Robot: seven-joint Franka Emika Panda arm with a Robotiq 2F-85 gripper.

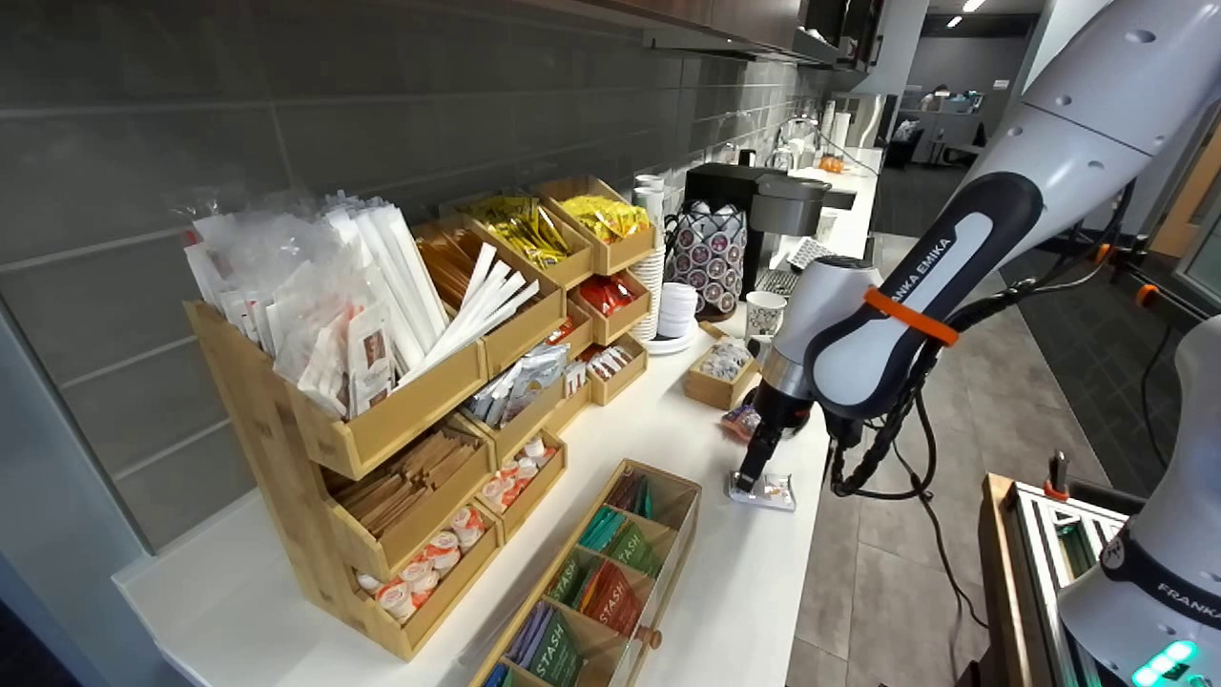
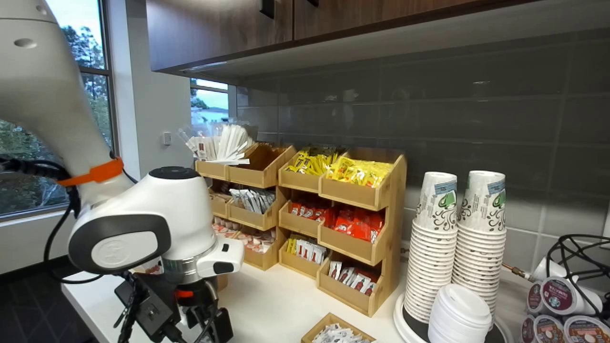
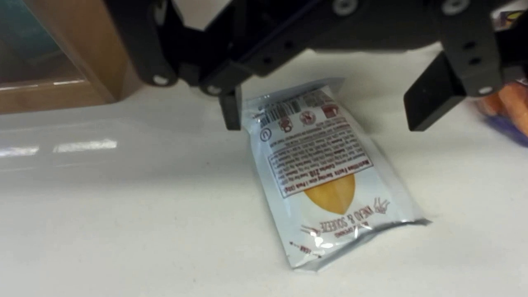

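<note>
A white foil snack packet (image 3: 321, 173) lies flat on the white counter, its printed back with a nutrition panel facing up. My gripper is open just above the packet's far end, one finger on each side of it, and nothing is held. In exterior view 1 the gripper (image 1: 750, 475) points down over the same packet (image 1: 773, 492), close to its left part. Whether the fingertips touch the counter cannot be told. Exterior view 2 shows the gripper body (image 2: 200, 320) low at the left, with the packet out of sight.
A wooden tea box (image 1: 687, 521) stands left of the packet. An orange-and-purple snack bag (image 1: 741, 424) lies close behind the gripper, near a small wooden bin (image 1: 715, 391). Tiered condiment racks (image 2: 389, 228) and stacked cups (image 2: 434, 251) line the wall. Bare counter lies in front.
</note>
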